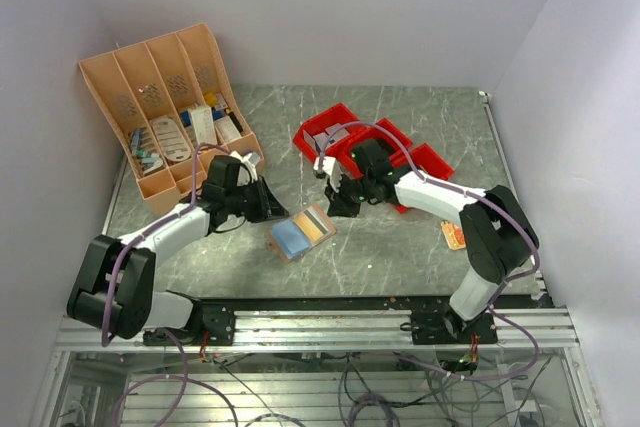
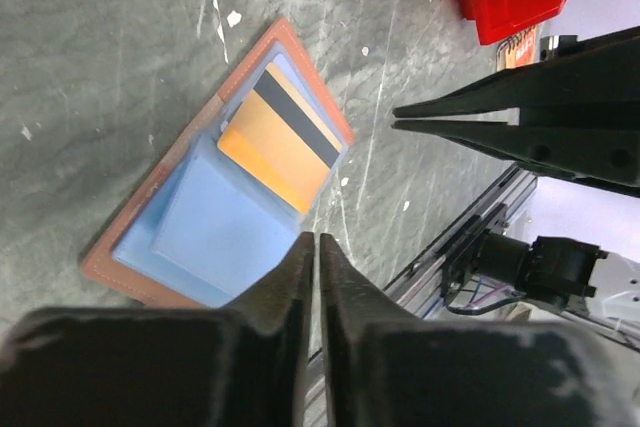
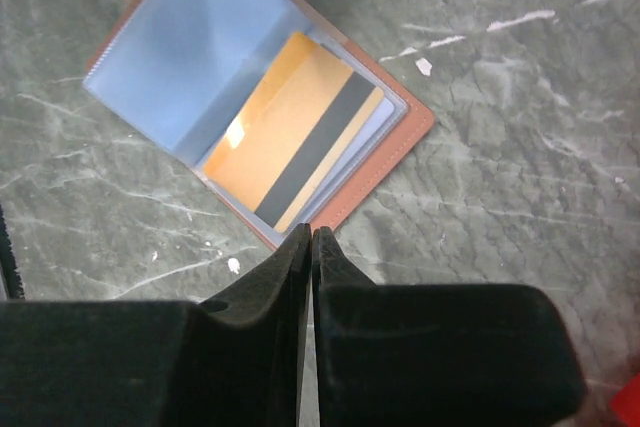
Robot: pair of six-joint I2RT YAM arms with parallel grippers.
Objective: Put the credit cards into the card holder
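Note:
The open card holder [image 1: 290,239] lies mid-table, brown-edged with blue sleeves [image 2: 220,227]. A yellow card with a dark stripe [image 3: 280,132] lies on its inner side, in both wrist views. My left gripper [image 1: 275,209] hovers just left of the holder; in the left wrist view its fingertips look close together, with nothing seen between them. My right gripper is shut above the holder's upper right, with nothing visible between its fingers.
Three red bins [image 1: 340,113] stand at the back right. A cardboard organizer [image 1: 150,77] with assorted items fills the back left. An orange item [image 1: 453,237] lies at the right. The front table is clear.

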